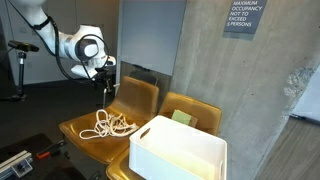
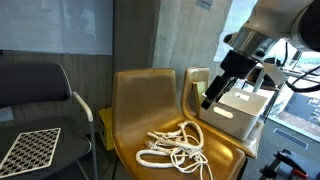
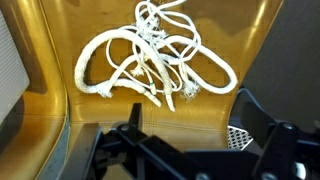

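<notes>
A bundle of white rope [image 1: 112, 125] lies loosely looped on the seat of a brown chair [image 1: 135, 100]. In the wrist view the rope [image 3: 155, 50] spreads ahead of the fingers, its frayed ends pointing toward them. My gripper is open, with a dark finger at each side and nothing held. Exterior view 2 has the gripper [image 2: 206, 96] above the seat, over the right part of the rope [image 2: 180, 148] and clear of it.
A white box [image 1: 180, 150] sits on the neighbouring brown chair to the right, with a greenish block [image 1: 184, 117] behind it against the backrest. A black chair [image 2: 40, 140] with a perforated white panel on it stands at the left.
</notes>
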